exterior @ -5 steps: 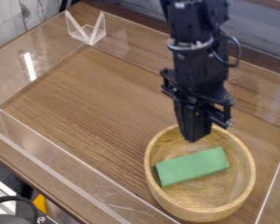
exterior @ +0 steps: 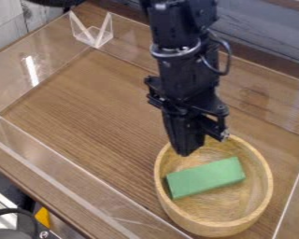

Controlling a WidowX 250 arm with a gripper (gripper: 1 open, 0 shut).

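My black gripper (exterior: pixel 183 140) hangs from the top over the upper-left rim of a round beige bowl (exterior: pixel 246 210). Its tip looks shut, with nothing seen between the fingers. A green rectangular block (exterior: pixel 207 176) lies inside the bowl. The gripper hides part of the table behind it; whether it touches the rim is unclear.
The wooden table (exterior: pixel 78 121) is clear across the left and middle. A clear plastic object (exterior: pixel 92 30) stands at the upper left. Dark cables and a yellow item lie beyond the table's lower-left edge.
The arm and gripper have moved left and slightly down. The bowl and green block have stayed in place.
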